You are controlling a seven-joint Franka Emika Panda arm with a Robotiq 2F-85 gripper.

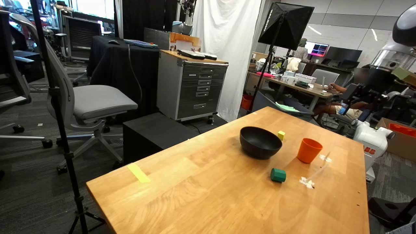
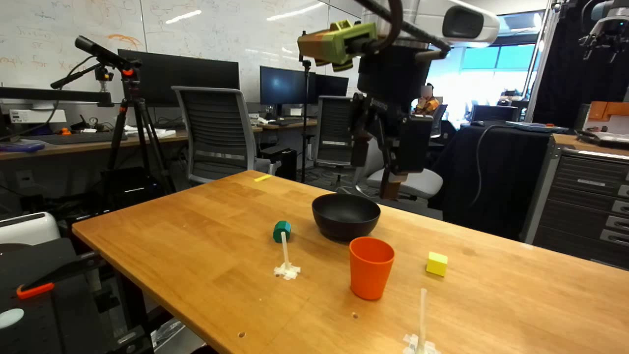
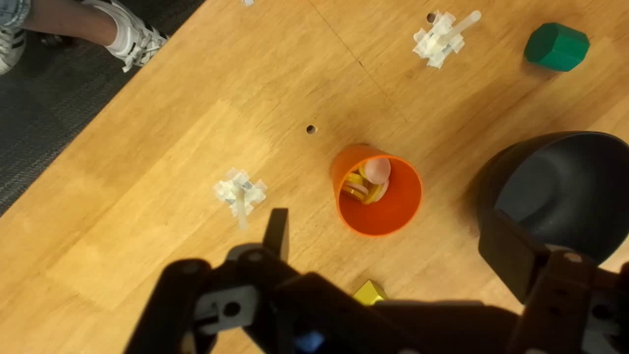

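Note:
My gripper hangs open above the table, its black fingers wide apart and nothing between them. In the wrist view an orange cup stands upright beyond the gap between the fingers, with several small yellow and pink pieces inside. To its right sits a black bowl that looks empty where its inside shows; a finger covers part of its rim. A yellow cube is partly hidden behind the gripper body. The green block rests on the bare wood at the upper right.
Two thin pale pegs stand taped to the table, one peg near the green block, the other peg near the cup's front. A yellow tape strip marks the table's far end, where the wood is clear.

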